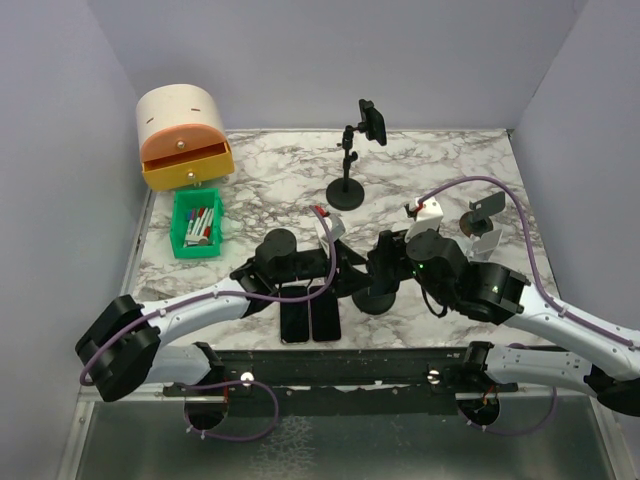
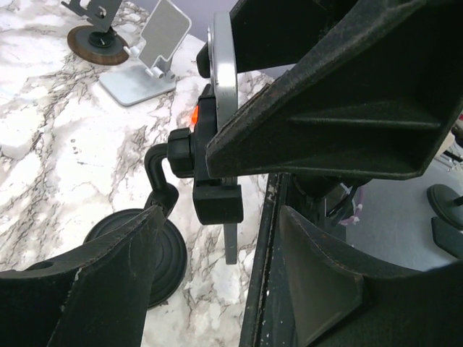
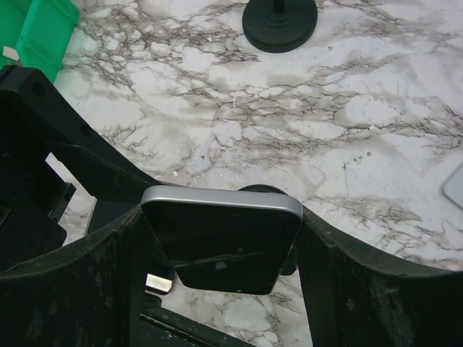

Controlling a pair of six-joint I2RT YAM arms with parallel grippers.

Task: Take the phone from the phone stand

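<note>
The phone (image 3: pixel 221 242), dark with a silver edge, is gripped by my right gripper (image 1: pixel 390 262) above the round base (image 2: pixel 137 264) of a black stand in the front middle. In the left wrist view its silver edge runs upright behind the stand's black clamp (image 2: pixel 217 204). My left gripper stands part open around that clamp, its fingers on either side; whether they touch it is unclear. The top view shows both grippers close together, largely hiding phone and clamp.
Two dark phones (image 1: pixel 295 320) lie left of the stand. Another tall stand (image 1: pixel 345 195) is at the back, smaller stands (image 1: pixel 485 245) at right, a green bin (image 1: pixel 182 250) and a drawer box (image 1: pixel 185 135) at left.
</note>
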